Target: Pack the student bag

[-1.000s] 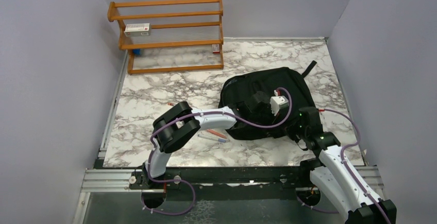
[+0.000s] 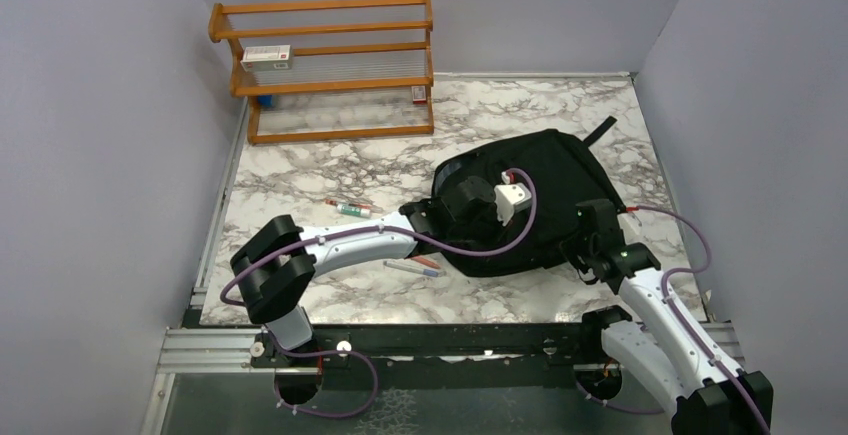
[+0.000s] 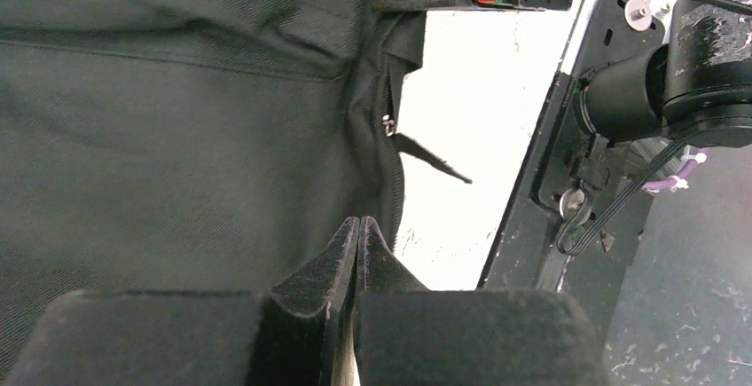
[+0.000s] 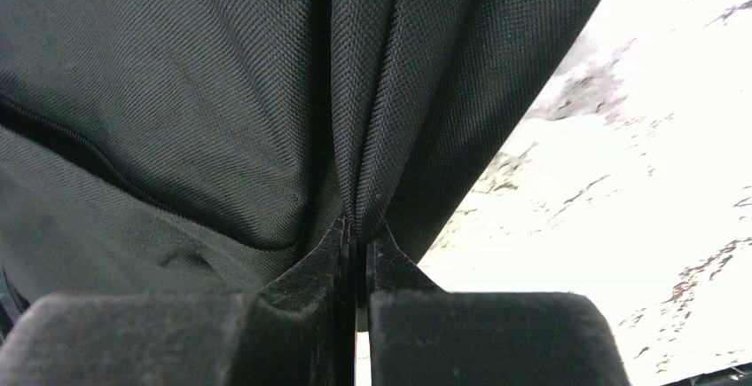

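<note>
The black bag (image 2: 545,170) lies on the right half of the marble table, its fabric creased. Over its left part is my left gripper, fingers together and nothing between them. In the left wrist view the small metal zipper pull (image 3: 388,125) with its dark fabric tab (image 3: 432,157) sits at the bag's edge, beyond and outside those fingertips. My right gripper is shut on a fold of the bag's fabric (image 4: 368,137) at its right front. A zipper line (image 4: 97,157) crosses the bag in the right wrist view.
Several pens (image 2: 412,268) lie left of the bag, and a green-and-white item (image 2: 353,210) lies farther back. A wooden rack (image 2: 340,138) holding a white box (image 2: 267,57) stands at the back left. Bare marble (image 2: 300,175) spreads across the left side.
The left arm has moved leftward along the bag. The right gripper, still gripping fabric, has shifted slightly.
</note>
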